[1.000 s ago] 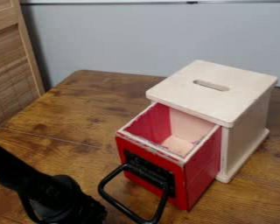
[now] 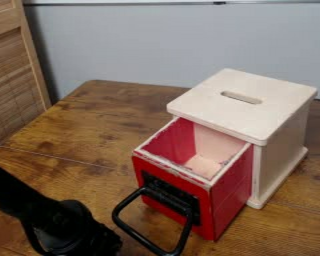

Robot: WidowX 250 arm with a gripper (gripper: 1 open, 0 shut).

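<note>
A pale wooden box (image 2: 279,150) with a slotted lid stands on the wooden table (image 2: 89,140). Its red drawer (image 2: 224,205) is pulled out toward the front left, and its pale inside looks empty. On the drawer's front is a black fitting with a black loop handle. The black arm with its gripper (image 2: 83,235) is at the lower left, left of the drawer; whether its fingers are open or shut I cannot tell.
A slatted wooden panel (image 2: 9,80) stands at the left and a pale wall (image 2: 163,40) runs behind the table. The table is clear left of and behind the box.
</note>
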